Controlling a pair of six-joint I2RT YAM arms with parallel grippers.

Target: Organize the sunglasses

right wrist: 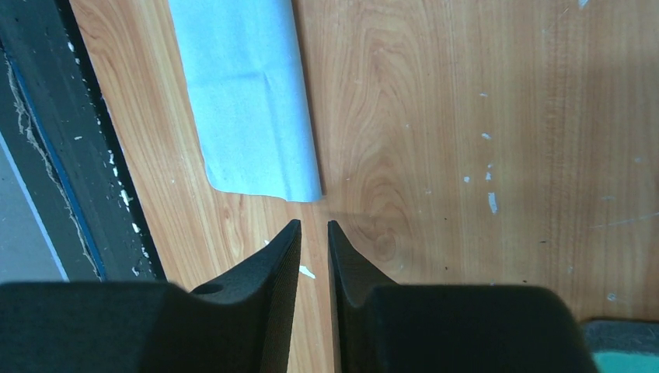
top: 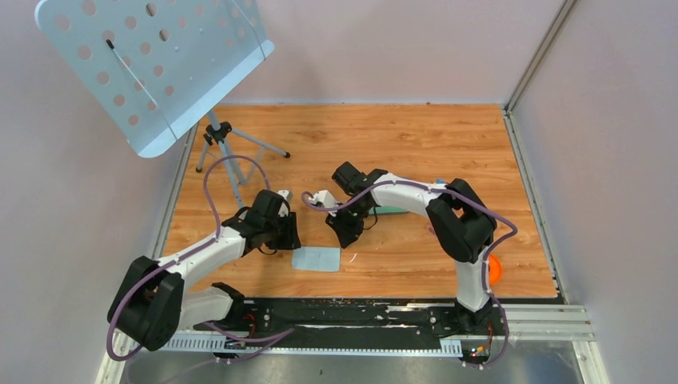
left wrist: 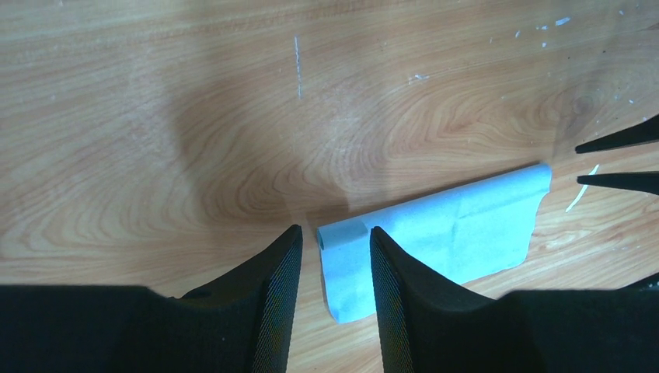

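A light blue cloth point(top: 317, 259) lies flat near the table's front edge, its far edge curled over in a fold. In the left wrist view, my left gripper is partly open above the left end of the cloth point(left wrist: 458, 225); nothing is gripped. My right gripper stands open by a narrow gap, just off the cloth's right end point(right wrist: 252, 116), with only bare table between its fingers. Both grippers face down in the top view. No sunglasses can be made out in any view.
A green case point(top: 392, 210) lies partly hidden beneath my right forearm. An orange round object point(top: 494, 270) sits at the right edge. A tripod point(top: 226, 148) holding a perforated panel point(top: 152, 68) stands at the back left. The back of the table is free.
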